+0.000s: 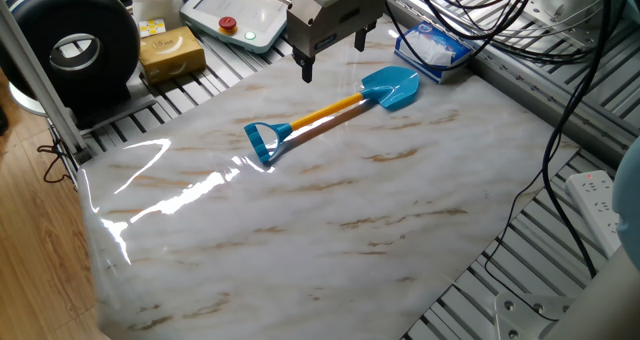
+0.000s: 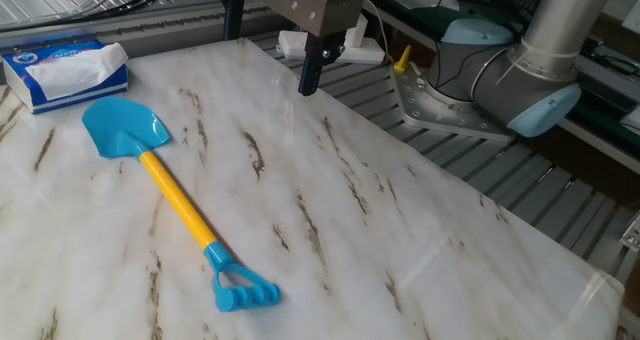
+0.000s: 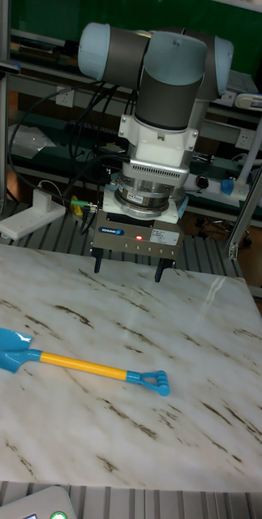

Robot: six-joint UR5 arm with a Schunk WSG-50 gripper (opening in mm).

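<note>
A toy shovel with a yellow shaft (image 1: 326, 112), blue blade and blue D-shaped handle lies flat on the marbled table sheet (image 1: 300, 250). In exterior view 2 the shovel's yellow shaft (image 2: 178, 198) runs from the blade at upper left down to the handle. My gripper (image 1: 335, 60) hangs above the sheet, its two fingers wide apart and nothing between them. Exterior view 3 has the gripper (image 3: 127, 267) over the far part of the sheet, apart from the shovel (image 3: 83, 366), which lies nearer that camera.
A blue tissue box (image 1: 432, 52) stands close to the shovel's blade. Along the back left are a yellow-brown box (image 1: 172, 55), a teach pendant (image 1: 236, 15) with a red button and a black spool (image 1: 70, 50). Black cables hang at right. Most of the sheet is bare.
</note>
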